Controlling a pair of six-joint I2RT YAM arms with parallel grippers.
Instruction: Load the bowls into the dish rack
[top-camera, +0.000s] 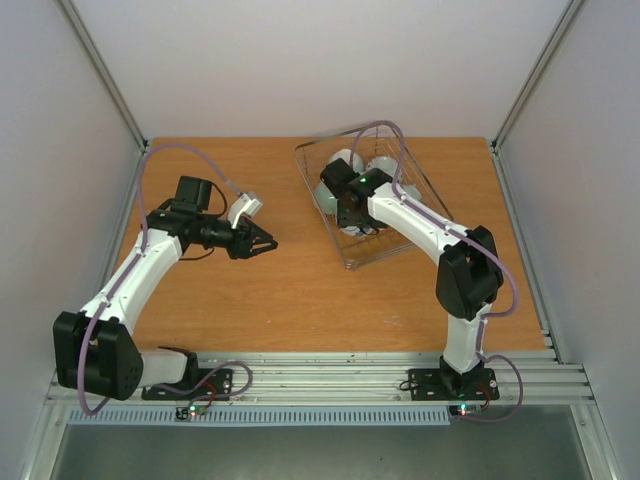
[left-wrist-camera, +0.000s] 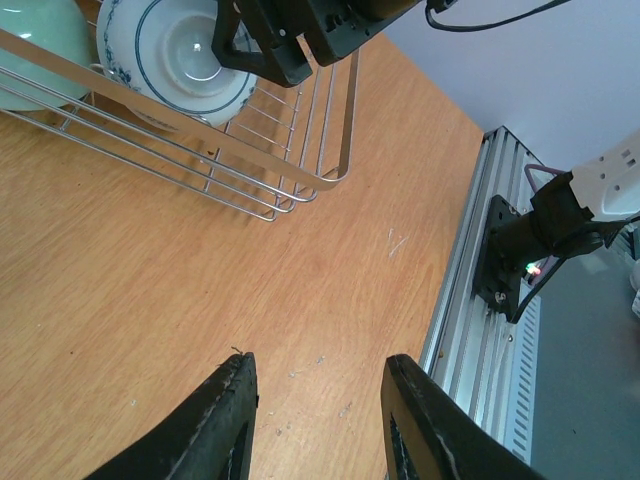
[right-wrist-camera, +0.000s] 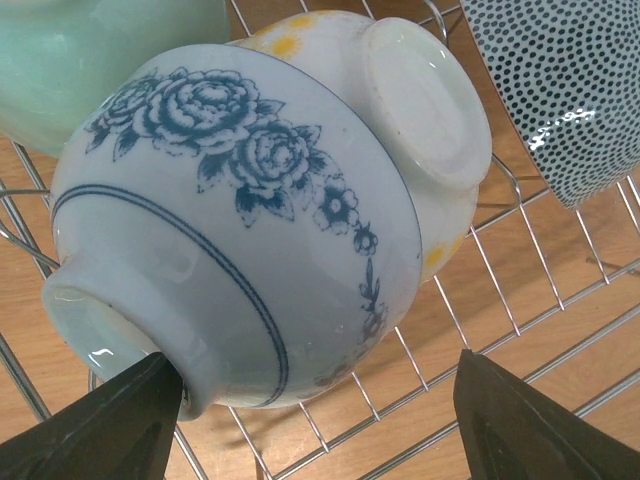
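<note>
In the right wrist view a white bowl with blue flowers (right-wrist-camera: 250, 240) lies tilted in the wire dish rack (top-camera: 350, 265), its foot toward the lower left. Over it my right gripper has its fingers apart; the left finger (right-wrist-camera: 130, 415) is right at the foot, and whether it touches cannot be told. A green bowl (right-wrist-camera: 110, 60), a white bowl with yellow spots (right-wrist-camera: 430, 100) and a dark-speckled bowl (right-wrist-camera: 560, 90) are also in the rack. Open and empty, my left gripper hangs over bare table, left of the rack.
The wooden table (top-camera: 270, 300) is clear in front of the rack and on its left. The rack's wire rim (left-wrist-camera: 270, 165) stands up close around the bowls. My right arm (top-camera: 430, 225) reaches across the rack's right side and hides part of it.
</note>
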